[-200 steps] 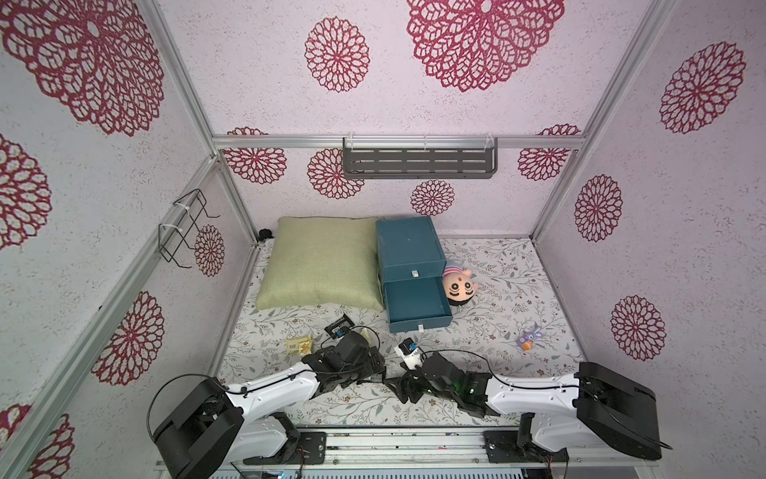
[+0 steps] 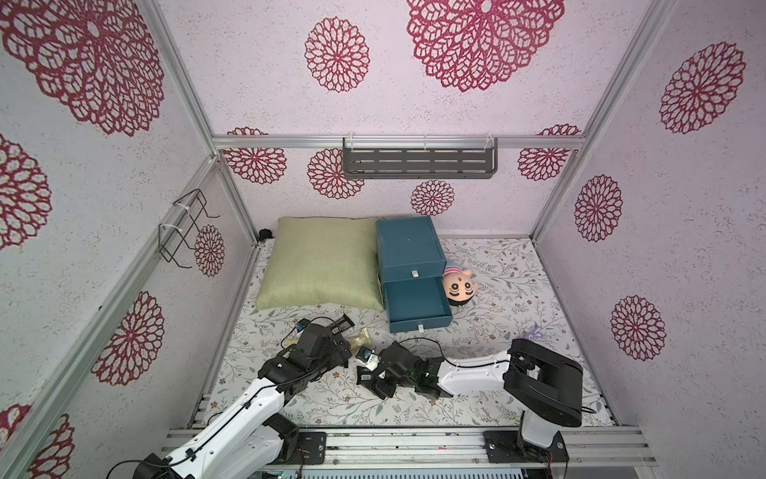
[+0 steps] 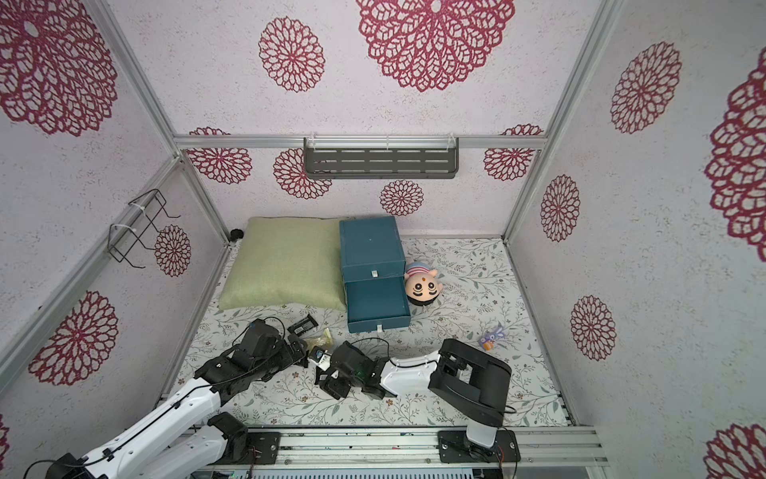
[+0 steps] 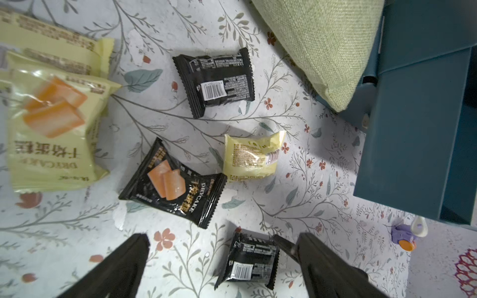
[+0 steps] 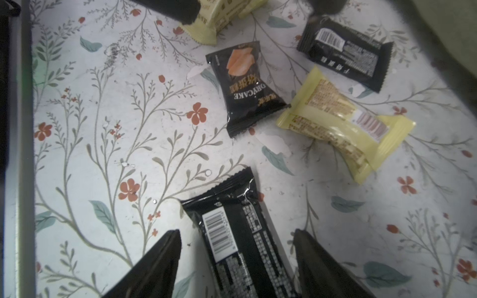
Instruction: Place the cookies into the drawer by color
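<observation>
Several cookies in black or yellow wrappers lie on the floral mat. In the right wrist view, a black cookie lies between the spread fingers of my right gripper. Farther off are another black cookie, a yellow one and a third black one. The left wrist view has my left gripper open above the mat, with two yellow cookies at its left. The blue drawer stands pulled out and looks empty.
A green cushion leans beside the blue cabinet. A doll lies right of the drawer, and a small purple toy is farther right. Both arms are close together at the front centre.
My right gripper has moved left, over the front black cookie. The left arm has drawn back to the left, away from that cookie. The drawer has stayed put.
</observation>
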